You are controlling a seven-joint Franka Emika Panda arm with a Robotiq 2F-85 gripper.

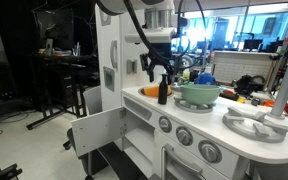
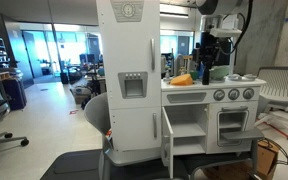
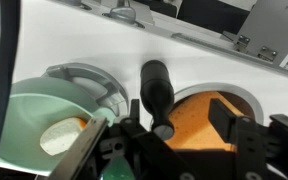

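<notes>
A black bottle stands upright on the white counter, near its front edge. My gripper is pointing down just above it. In the wrist view the fingers are apart, and the neck of the bottle rises between the fingers, closer to the left finger than to the right one. No grip on the bottle shows. A pale green bowl is to the left in that view, with a white and orange piece inside.
An orange object lies in a round basin on the bottle's other side. The bowl sits on a grey burner; another burner is empty. Below, a white cabinet door hangs open. The tall white play fridge adjoins the counter.
</notes>
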